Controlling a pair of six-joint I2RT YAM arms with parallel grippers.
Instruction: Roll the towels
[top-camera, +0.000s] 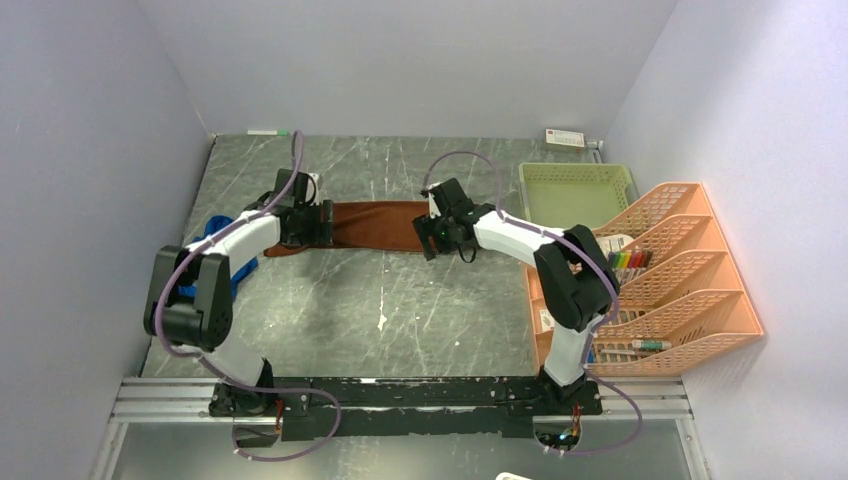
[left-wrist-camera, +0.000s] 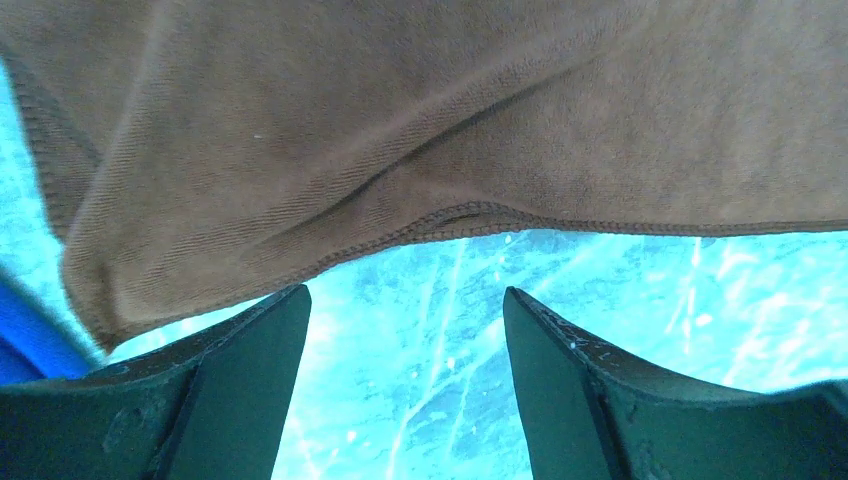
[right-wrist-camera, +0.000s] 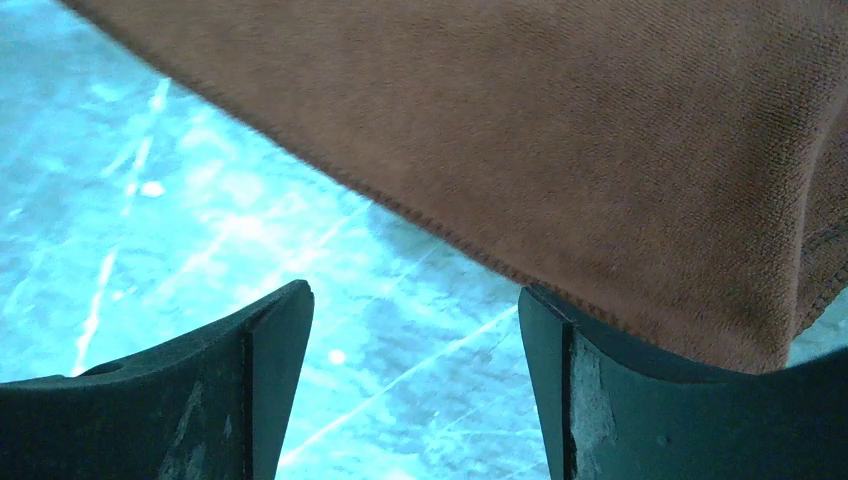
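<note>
A brown towel (top-camera: 375, 226) lies as a long, narrow strip across the back half of the table, partly hidden under both arms. My left gripper (top-camera: 326, 224) is over its left part. In the left wrist view its fingers (left-wrist-camera: 250, 370) are apart, with bare tabletop between them and the towel's creased edge (left-wrist-camera: 420, 232) just ahead. Toward the towel's right part stands my right gripper (top-camera: 427, 240). Its fingers (right-wrist-camera: 270, 350) are also spread, and the towel's hem (right-wrist-camera: 440, 228) runs slantwise near the right fingertip. A blue towel (top-camera: 245, 272) lies at the left, partly behind the left arm.
An empty green basket (top-camera: 575, 190) stands at the back right. Beside it is an orange rack (top-camera: 690, 270) with markers in it. A small white box (top-camera: 565, 138) and a green-capped marker (top-camera: 268, 132) lie at the back edge. The front middle table is clear.
</note>
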